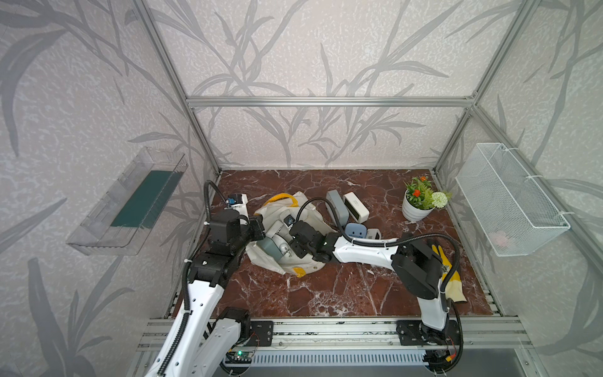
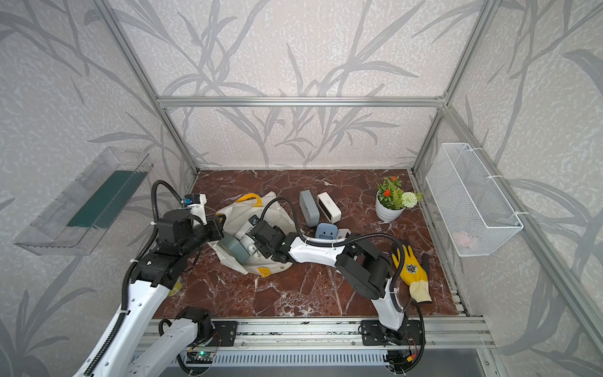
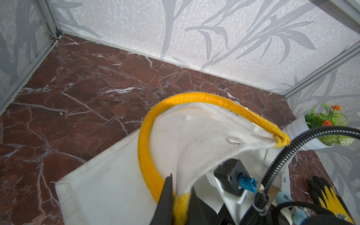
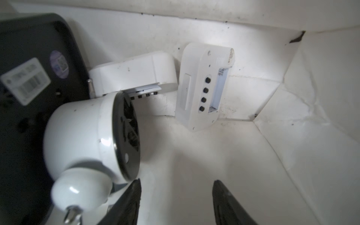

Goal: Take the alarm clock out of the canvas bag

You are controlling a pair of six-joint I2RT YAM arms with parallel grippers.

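In the left wrist view the white canvas bag [image 3: 105, 183] lies open, its yellow handle looping above it. My left gripper is shut on the yellow edging of the bag. My right gripper reaches inside, its fingers apart and nothing between them. At its left finger is a round white body with a dark end and a white ball-shaped knob, which looks like the alarm clock [image 4: 80, 136]. Left of that stands a dark box [image 4: 26, 93] with a barcode sticker. Against the bag's wall rest two white button devices, one lying [image 4: 131, 73], one upright [image 4: 204, 86].
Right of the bag are a grey block [image 1: 337, 206], a white block [image 1: 356, 207] and a blue item [image 1: 356, 230]. A potted plant [image 1: 414, 210] stands at the back right, with a glove [image 2: 411, 273] nearer. The back left tabletop is clear.
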